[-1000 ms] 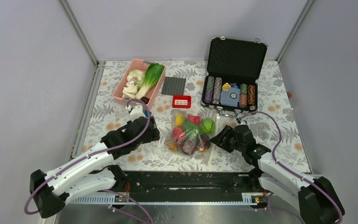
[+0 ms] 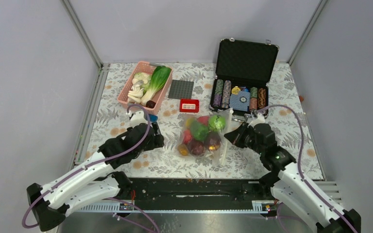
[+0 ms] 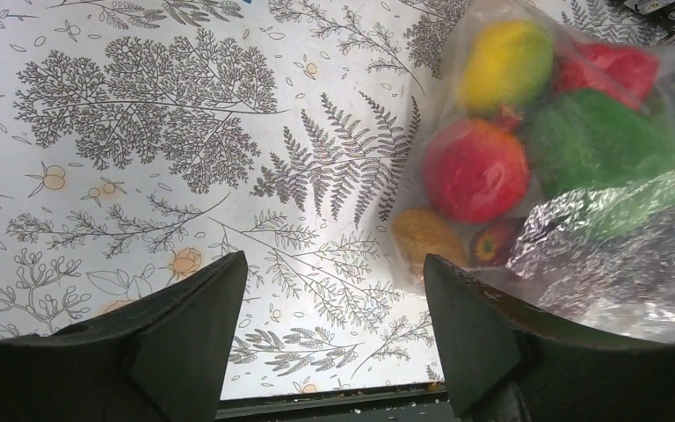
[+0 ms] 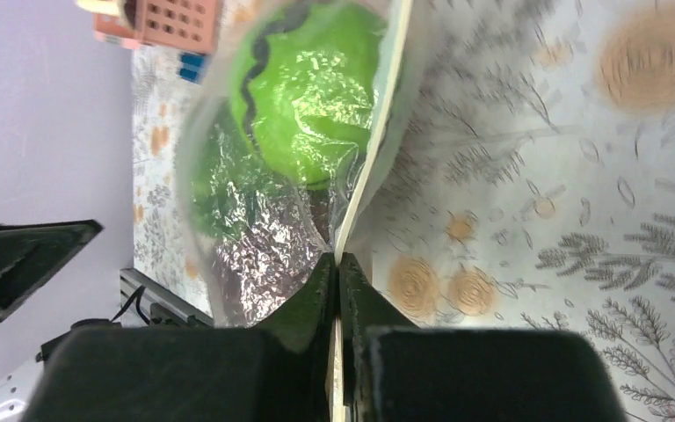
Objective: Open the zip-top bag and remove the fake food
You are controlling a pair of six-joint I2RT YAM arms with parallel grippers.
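The clear zip top bag (image 2: pixel 199 123), full of colourful fake food, rests at the middle of the table with its right side lifted. My right gripper is shut on the bag's pale zip strip (image 4: pixel 371 149), which runs up from between the fingertips. Inside the bag I make out a green pepper (image 3: pixel 593 145), a pomegranate (image 3: pixel 475 171), a yellow fruit (image 3: pixel 505 66) and a light green ball (image 2: pixel 216 122). Left of the bag, my left gripper stands open and empty; one of its fingers overlaps the bag's lower left corner in its wrist view.
A pink basket (image 2: pixel 121 98) of vegetables stands at the back left. An open black case (image 2: pixel 245 60) with poker chips is at the back right. Behind the bag lie a small red box (image 2: pixel 189 103) and a grey mat (image 2: pixel 181 89). The table right of the right gripper is clear.
My right gripper was open around the bag's zip edge and is now shut on it. It has moved up and slightly back, lifting that side. The left arm has hardly moved.
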